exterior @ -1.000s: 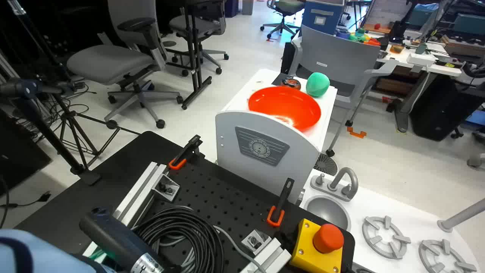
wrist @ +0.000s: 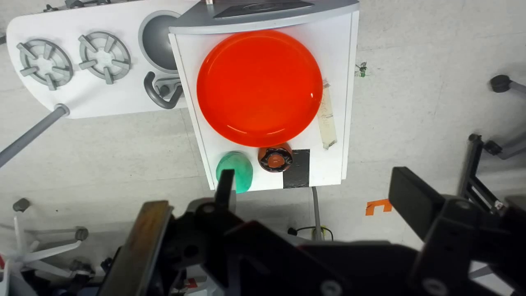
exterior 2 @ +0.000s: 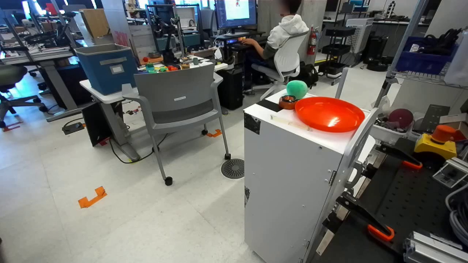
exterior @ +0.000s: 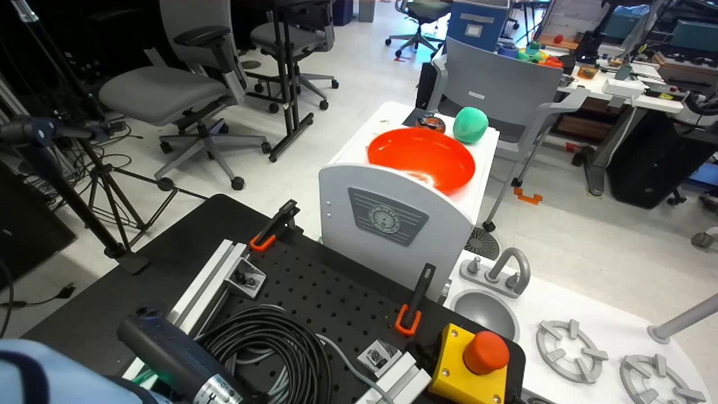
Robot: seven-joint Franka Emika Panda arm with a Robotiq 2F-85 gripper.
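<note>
In the wrist view my gripper stands open, its two dark fingers wide apart with nothing held between them. Beyond them lies a white cabinet top carrying a large red-orange plate. A green rounded object and a small brown, black-patterned round item sit beside the plate, near the cabinet's edge. One finger overlaps the green object in that view, though I cannot tell the distance. Both exterior views show the plate resting on the cabinet, and my gripper appears in neither.
A grey curved panel rises along one side of the cabinet. Adjoining is a white counter with a sink, faucet and burners. Clamps, coiled cable and a red-yellow stop button occupy the black table. A grey chair stands nearby.
</note>
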